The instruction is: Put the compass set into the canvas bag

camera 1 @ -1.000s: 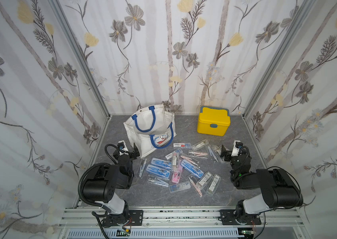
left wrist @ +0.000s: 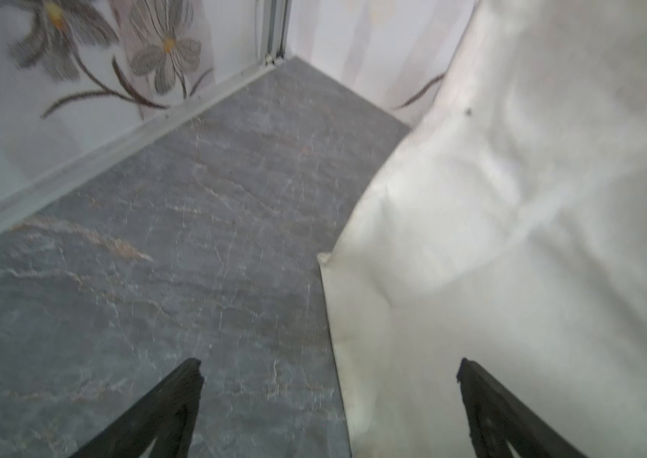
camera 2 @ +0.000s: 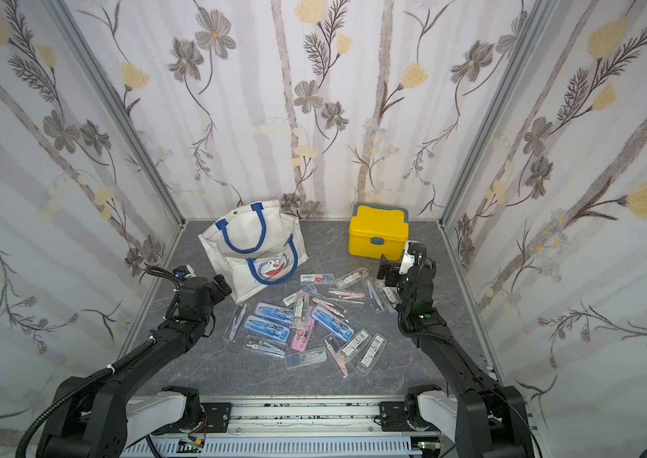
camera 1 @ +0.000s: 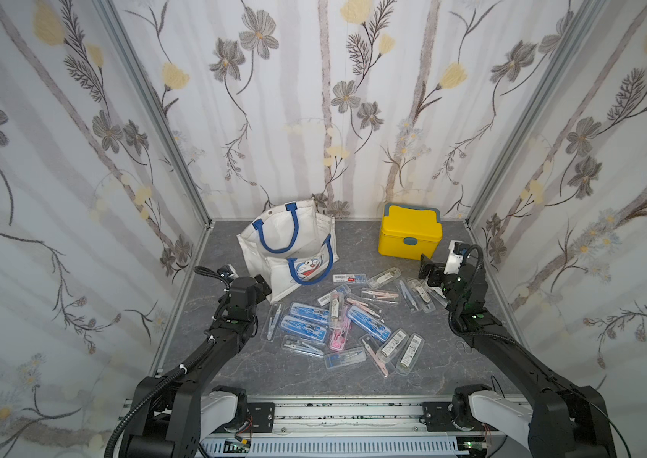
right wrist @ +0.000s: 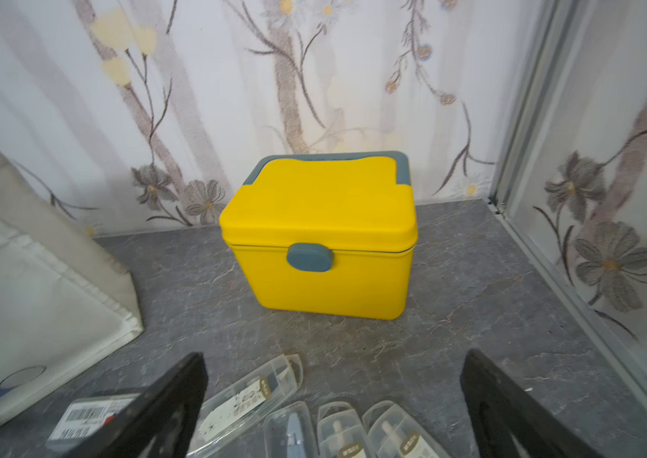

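Observation:
A white canvas bag with blue handles stands at the back left, and its side fills the right of the left wrist view. Several compass sets in clear cases lie scattered over the middle of the table, among them a blue one and a pink one. Beside the bag's left side my left gripper is open, with no object gripped. My right gripper is also open and empty, in front of the yellow box; a few clear cases show low in its view. The bag's inside is hidden.
The yellow box stands at the back right with its lid down. Bare table lies between bag and box. Patterned walls close in the back and both sides.
Both arms have unfolded and stretched outward. The grippers have shifted only a little, the left one ending close beside the bag. Bag, box and cases look unmoved.

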